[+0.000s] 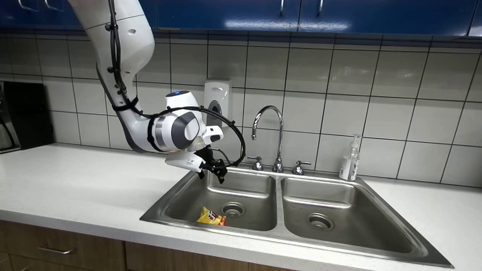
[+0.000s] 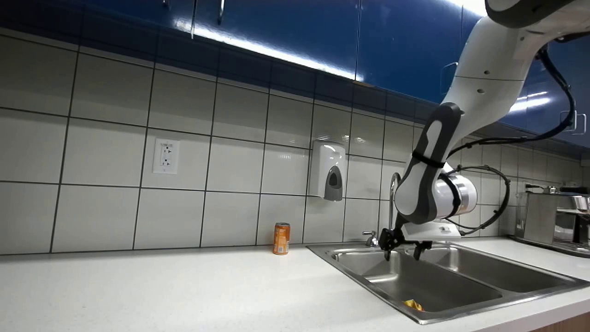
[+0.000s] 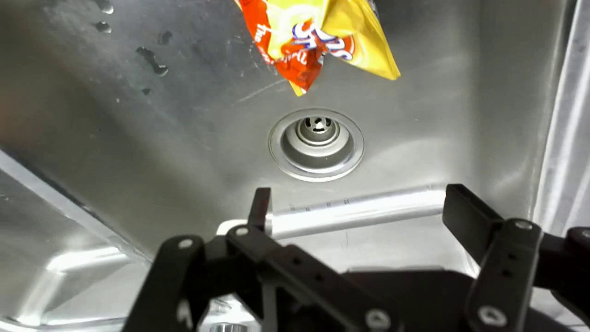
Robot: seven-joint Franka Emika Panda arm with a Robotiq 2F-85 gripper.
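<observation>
A yellow and red chip bag (image 1: 210,217) lies on the floor of the left basin, against its front wall and left of the drain. In the wrist view the bag (image 3: 318,36) is at the top edge, partly cut off, beyond the drain (image 3: 316,145). My gripper (image 1: 211,177) hangs above the rear left part of that basin, well clear of the bag. Its black fingers (image 3: 260,207) stand wide apart with nothing between them. Only a small yellow corner of the bag (image 2: 413,305) shows over the rim in exterior view 2.
The right basin (image 1: 348,216) is empty. Behind the sink rises the faucet (image 1: 278,135); a pump bottle (image 1: 350,160) stands at the back right. An orange can (image 2: 281,238) sits on the counter near the wall.
</observation>
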